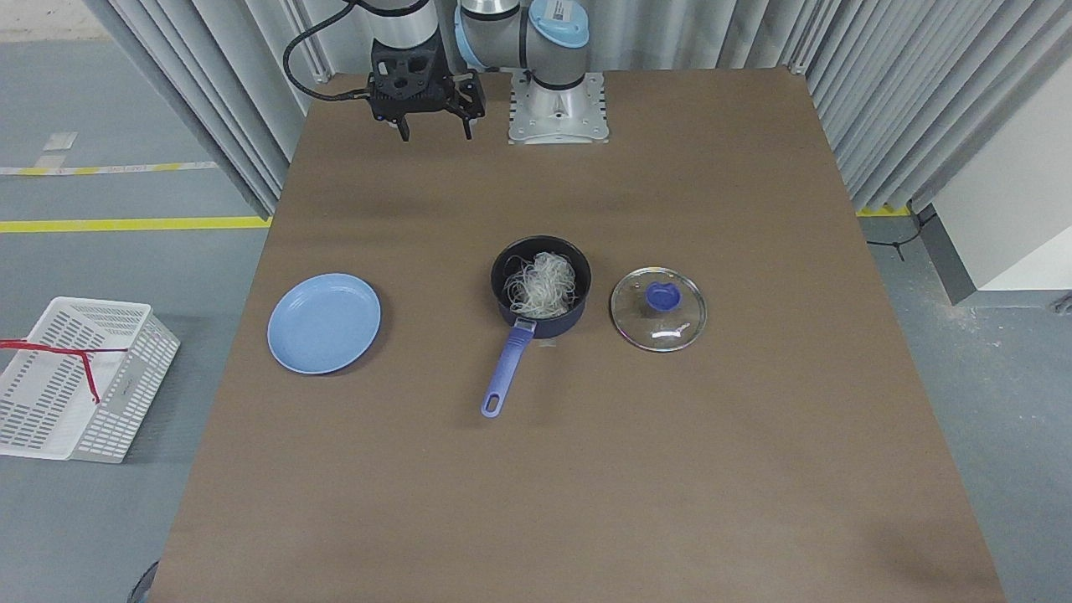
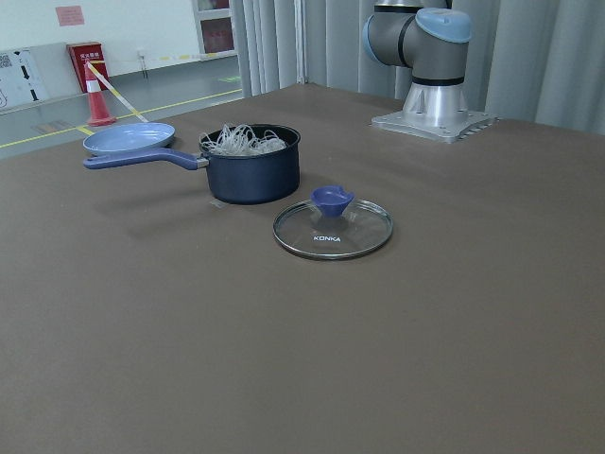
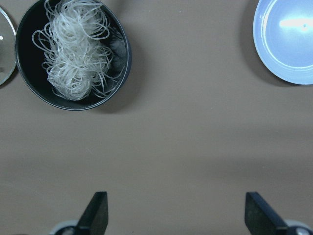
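My gripper hangs at the back of the table, open, its two black fingers apart with bare tabletop between them in the wrist view. A dark blue pot with a long blue handle stands mid-table, holding white noodles. To its left in the front view lies a light blue plate. To its right lies a glass lid with a blue knob, flat on the table.
The brown table is clear around these things. The robot's base is at the back edge. A white basket stands on the floor to the left of the table.
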